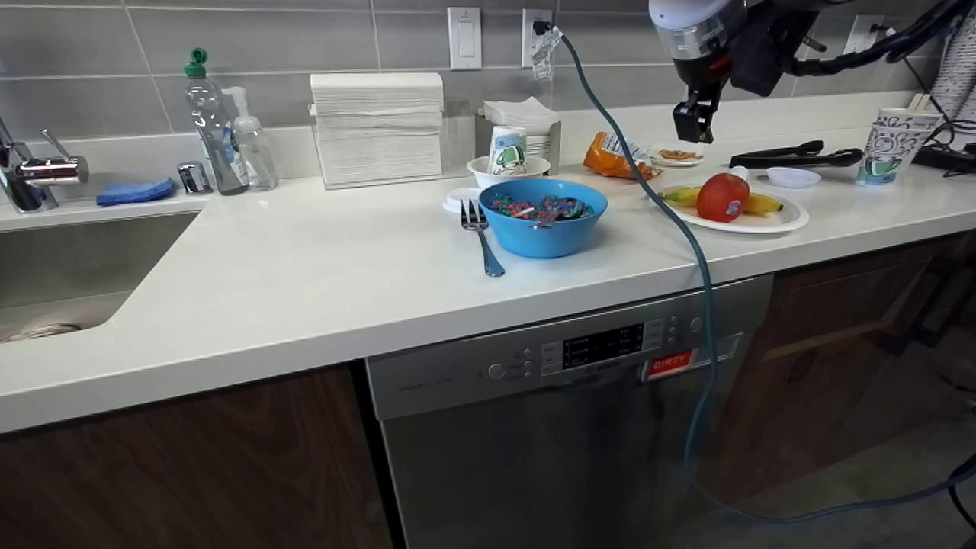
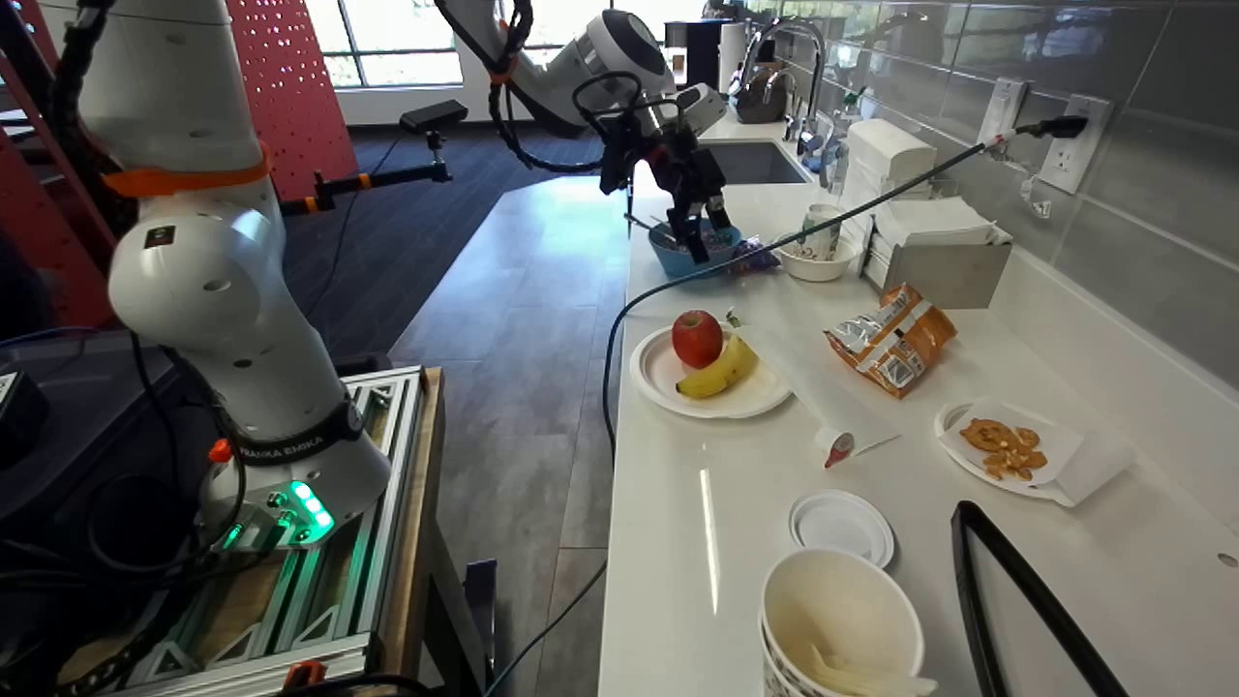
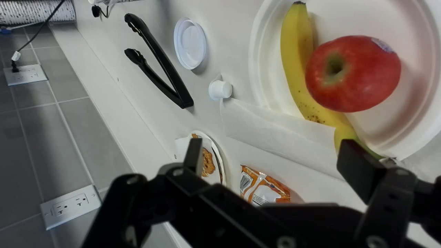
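Observation:
My gripper hangs above the counter, its two black fingers spread wide with nothing between them. In the wrist view a white plate point(image 3: 407, 138) carries a red apple point(image 3: 355, 74) and a yellow banana point(image 3: 295, 62), at the upper right beyond the fingers. An orange snack bag point(image 3: 264, 188) lies lower, in the space seen between the fingers. Partly hidden by the left finger is a small plate of pretzels point(image 3: 208, 161). From the side, the gripper point(image 1: 695, 123) is up in the air behind the apple point(image 1: 723, 197), touching nothing.
A blue bowl point(image 1: 540, 239) of colourful pieces stands left of the fruit plate, with a fork point(image 1: 485, 242) beside it. A blue-green cable point(image 1: 682, 224) crosses over the counter. Black tongs point(image 3: 165, 64) and a patterned cup point(image 1: 897, 146) occupy the right end. The counter near the sink holds a blue sponge and soap bottles.

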